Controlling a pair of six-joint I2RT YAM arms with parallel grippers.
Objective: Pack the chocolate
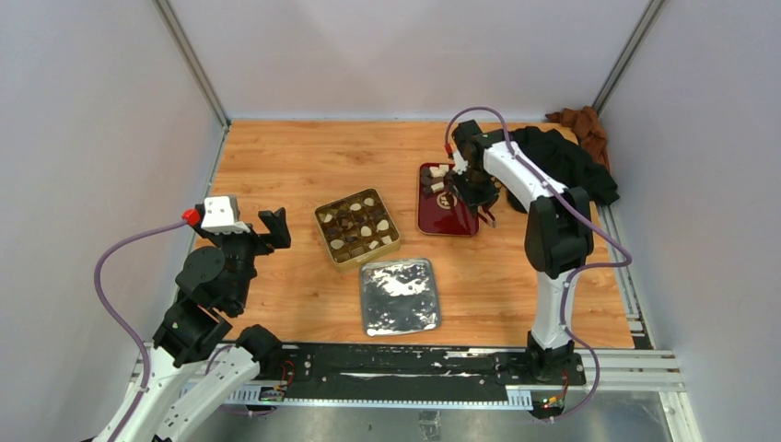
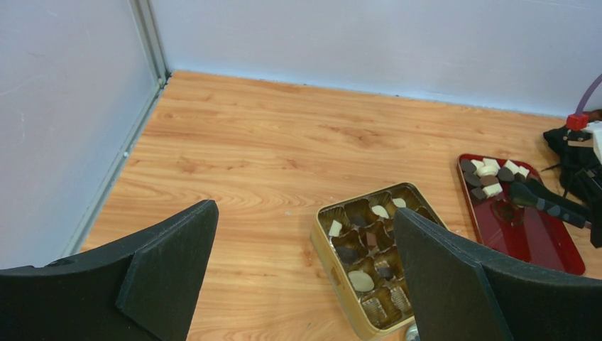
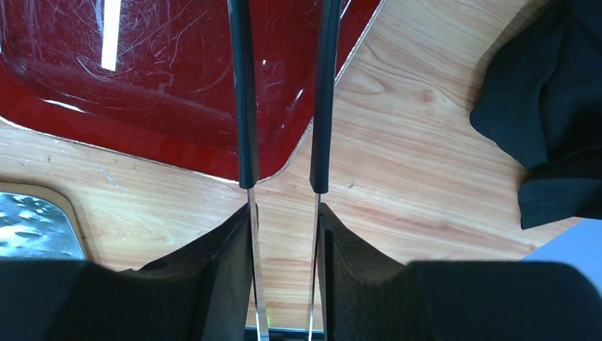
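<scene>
In the top view a gold box [image 1: 368, 257] stands mid-table, holding dark and white chocolates in its compartments. To its right is a red tray [image 1: 427, 224], with chocolates [image 2: 488, 169] grouped at its far end. My right gripper is shut on black-and-metal tongs [image 3: 323, 106], whose two arms stand apart over the tray. Their tips lie outside the right wrist view; in the left wrist view the tong ends [image 2: 523, 193] reach close to the chocolates, and I cannot tell if they touch one. At the left, my left gripper stays open and empty, away from the box.
A silver lid [image 1: 400, 296] lies flat in front of the gold box. Black cloth [image 1: 562, 158] and brown cloth [image 1: 587, 131] are heaped at the back right corner. The wooden table [image 1: 285, 161] is clear at the back left.
</scene>
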